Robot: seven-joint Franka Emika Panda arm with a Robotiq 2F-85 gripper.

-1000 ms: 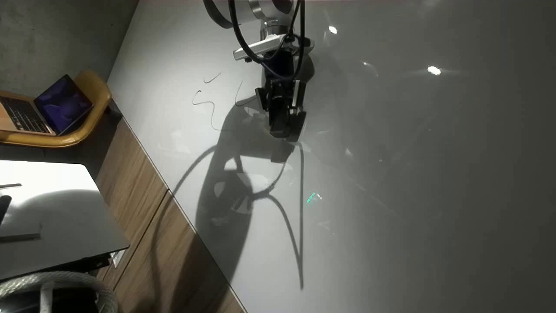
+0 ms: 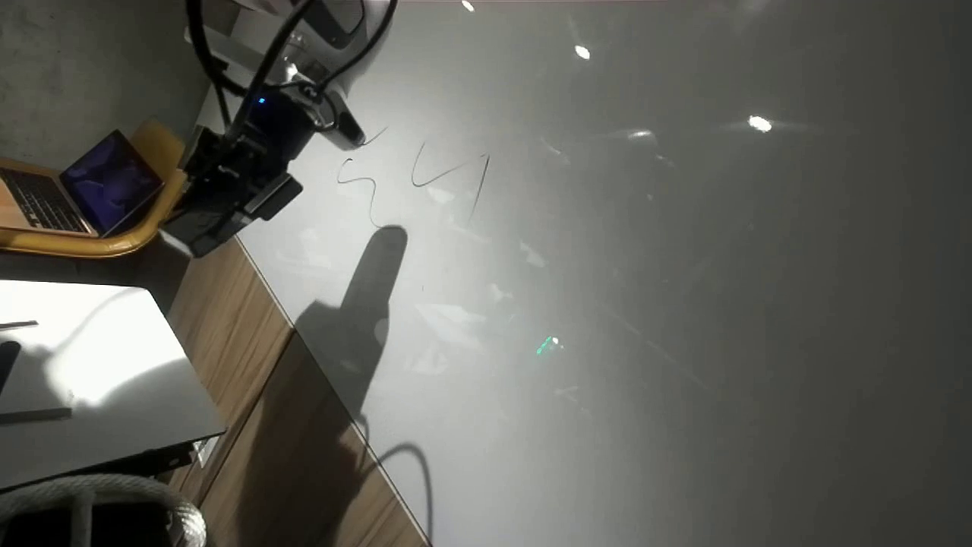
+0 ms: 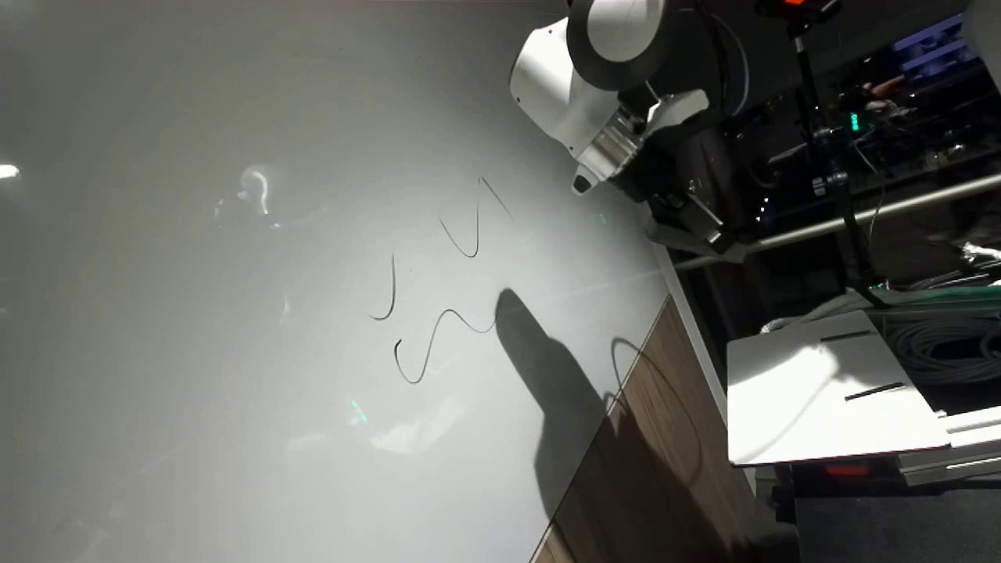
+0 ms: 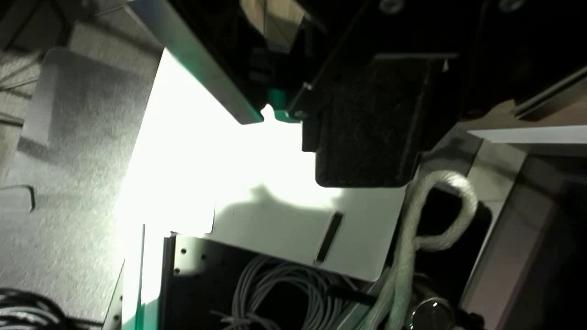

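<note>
My gripper (image 2: pixel 238 199) is off the left edge of the whiteboard (image 2: pixel 692 383), raised above the board's side in exterior view 1. It is shut on a dark block (image 4: pixel 366 140), which looks black and square-cornered in the wrist view; much of its hold is hidden in shadow. Thin dark pen strokes mark the board: a wavy squiggle (image 3: pixel 433 342), a hooked stroke (image 3: pixel 392 291) and a curved stroke with a corner (image 3: pixel 476 230). The gripper is apart from all of them. In exterior view 2 the gripper's end is mostly lost in darkness.
A white side table (image 3: pixel 826 413) with thin dark bars stands beyond the board's wooden edge (image 2: pixel 241 301). A laptop (image 2: pixel 100 187) rests on a yellow chair. Pale rope (image 4: pixel 443 236) and coiled cable (image 4: pixel 275 291) lie near the table. The board's middle is clear.
The arm has swung left, from above the board to beyond its left edge, and has turned. Its shadow moved too, uncovering strokes that were hidden. The gripper remains shut.
</note>
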